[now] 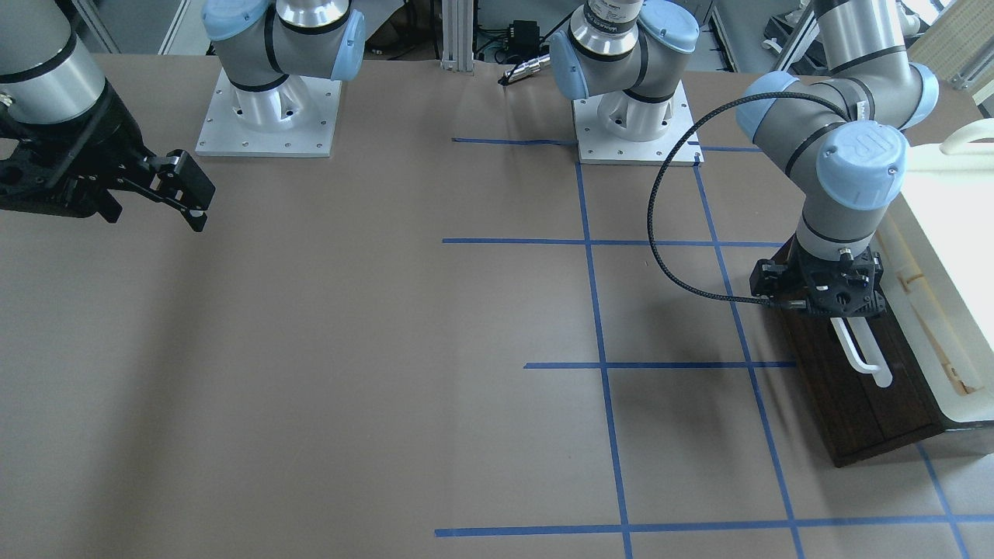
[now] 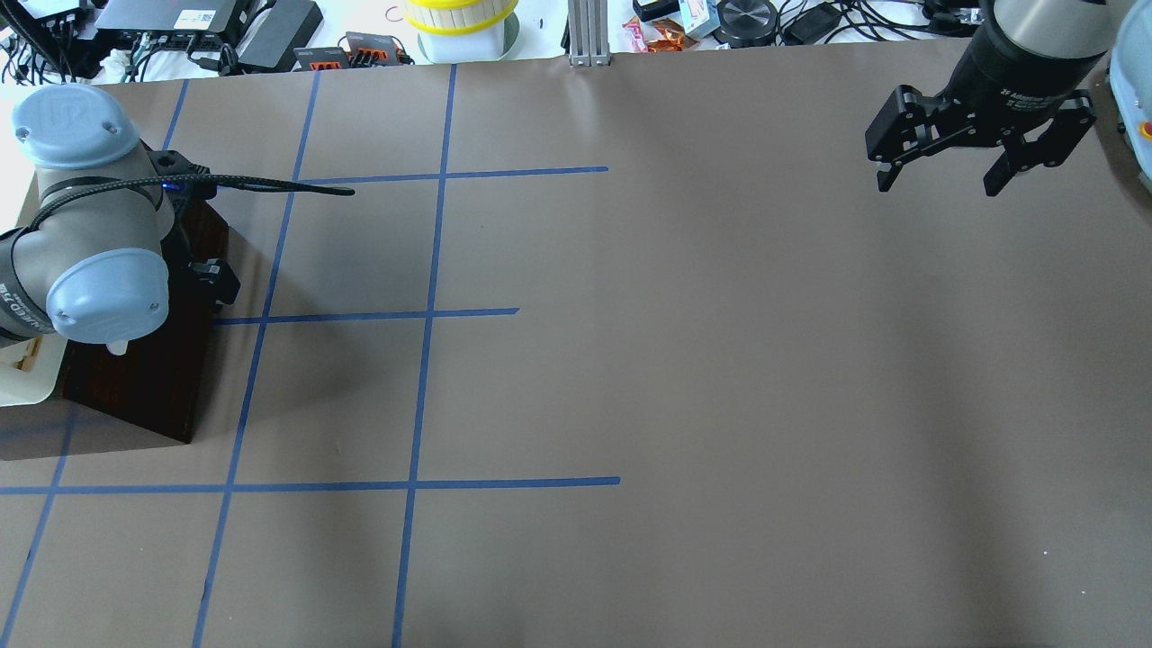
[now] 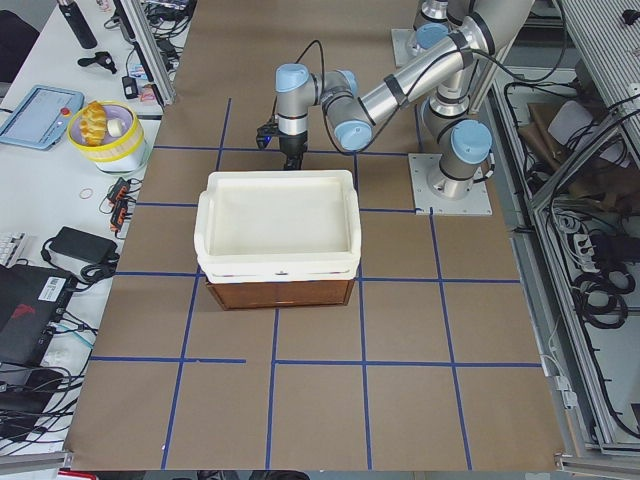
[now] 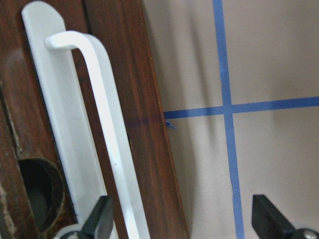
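A dark wooden box (image 1: 853,428) with a white U-shaped handle (image 1: 862,354) on its side stands at the right of the front view, with a white bin on it. My gripper (image 1: 817,289) is low at that side, over the handle. In the left wrist view the handle (image 4: 117,149) runs along the wood, and my fingertips (image 4: 102,219) sit apart at the bottom, one over the handle's base, the other over the floor beside the box. The gripper stands open; I cannot tell whether it touches the handle.
A second arm's black gripper (image 2: 961,140) hangs at the far side of the table. The two arms' own bases (image 1: 635,140) stand at the back. The taped floor (image 2: 648,378) between them is clear. A cable loops out from my wrist.
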